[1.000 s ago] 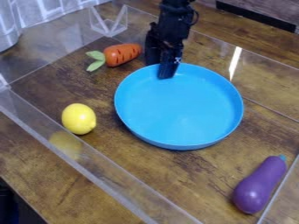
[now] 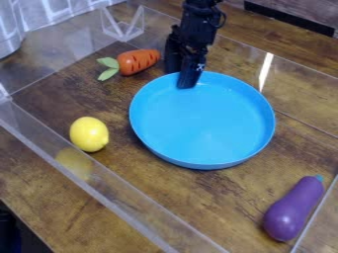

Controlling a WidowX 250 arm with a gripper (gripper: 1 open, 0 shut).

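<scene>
The black robot gripper (image 2: 185, 59) hangs at the top centre of the camera view, low over the back rim of a blue plate (image 2: 201, 123); whether its fingers are open or shut is hard to tell. An orange toy carrot (image 2: 136, 61) with green leaves lies just left of the gripper. A yellow lemon (image 2: 89, 134) sits left of the plate, and a purple eggplant (image 2: 294, 210) lies at the lower right. The plate is empty.
Clear plastic strips run along the left and right edges of the wooden surface (image 2: 158, 208). A clear plastic piece stands at the top left. The wood below the plate is clear.
</scene>
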